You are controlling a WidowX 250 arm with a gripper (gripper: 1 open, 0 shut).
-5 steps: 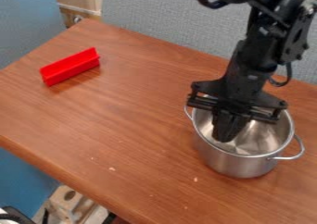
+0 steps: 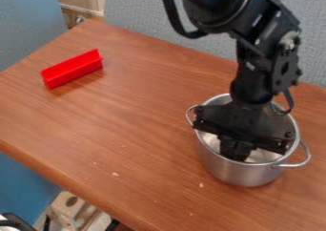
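Note:
A silver pot (image 2: 249, 174) with two side handles stands on the right of the wooden table. My black gripper (image 2: 239, 145) reaches down inside it, its lower part partly hidden by the pot's front wall. The fingertips are hard to make out, and the gripper looks shut, with nothing visible between its fingers. A red bar-shaped block (image 2: 71, 67) lies apart at the back left of the table.
The wooden table (image 2: 121, 130) is bare in its middle and front. A grey wall (image 2: 166, 15) runs behind it. The table's left edge borders a blue surface (image 2: 26, 178).
My gripper has moved lower into the pot, shifting slightly within it. The red block has stayed in place.

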